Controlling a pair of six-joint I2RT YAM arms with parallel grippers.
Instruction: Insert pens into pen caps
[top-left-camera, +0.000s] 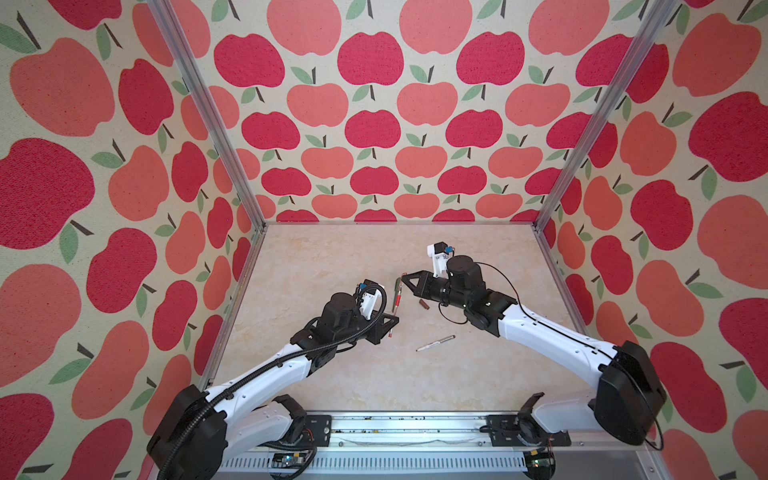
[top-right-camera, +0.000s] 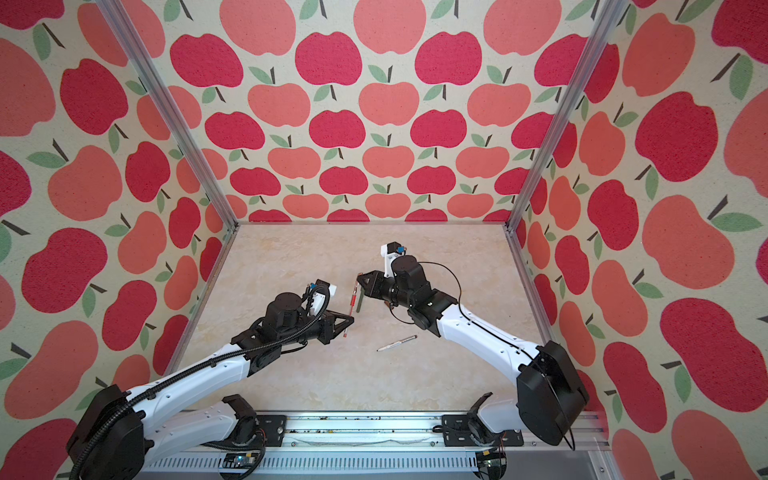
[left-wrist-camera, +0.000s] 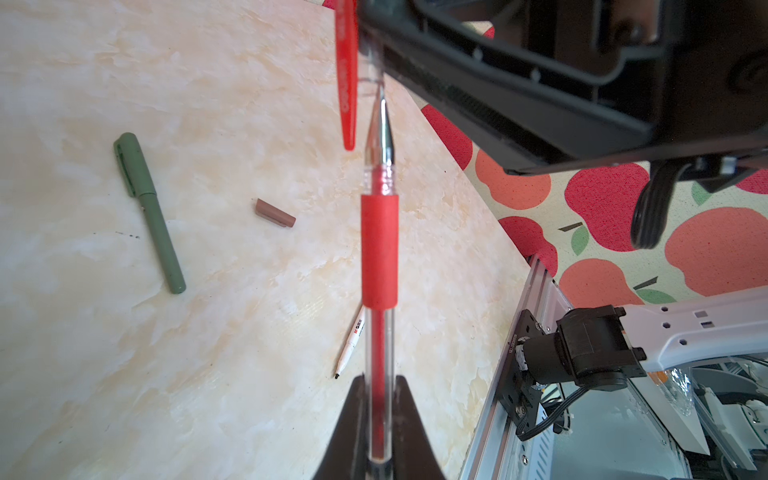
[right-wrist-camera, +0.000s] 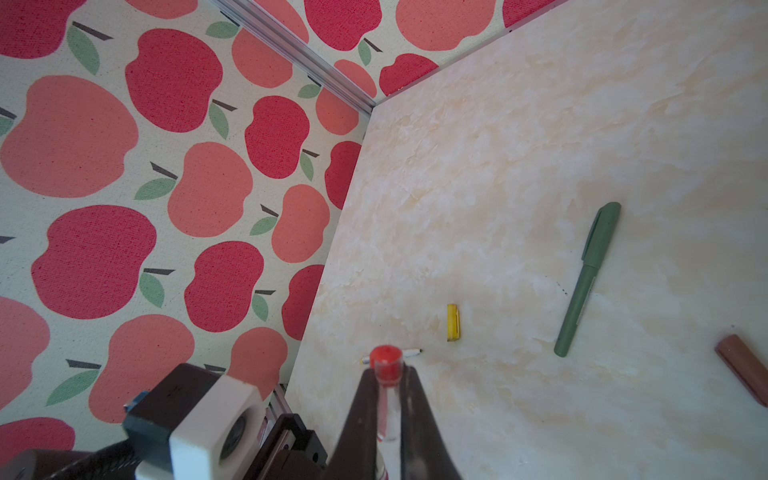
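Note:
In the left wrist view, a clear gel pen (left-wrist-camera: 379, 249) with a red grip stands upright, metal tip up. My left gripper is shut on its lower barrel. Above it is a clear cap with a red clip (left-wrist-camera: 345, 80), held by my right gripper (top-left-camera: 405, 278). The pen's tip lies at the cap's lower mouth, roughly in line; how far inside it is, I cannot tell. In the right wrist view the cap's red end (right-wrist-camera: 386, 364) shows between the shut right fingers, as do its clear body and red clip.
On the table lie a capped green pen (left-wrist-camera: 160, 224), a brown cap (left-wrist-camera: 274, 213), a white pen (top-left-camera: 436, 343) and a yellow cap (right-wrist-camera: 453, 322). A small white item (right-wrist-camera: 412, 352) is partly hidden behind the clear cap. The back of the table is bare.

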